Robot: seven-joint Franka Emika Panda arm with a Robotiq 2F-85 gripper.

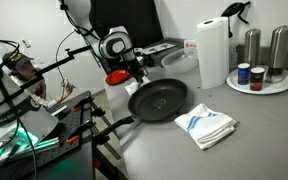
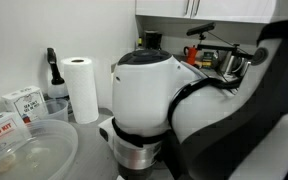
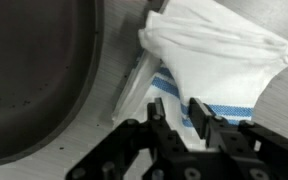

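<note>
A white cloth with blue stripes lies bunched beside the dark frying pan in the wrist view. Right over the cloth are the tips of my gripper, with a white fold running down toward the gap between them. Whether the fingers grip that fold cannot be made out. From exterior view 1, my gripper is low at the far left side of the pan, near a white cloth. In exterior view 2 the arm fills the foreground and hides the work area.
A folded striped towel lies right of the pan. Behind stand a paper towel roll, a clear bowl and a plate with jars and shakers. The pan's handle points to the front left; the right foreground counter is clear.
</note>
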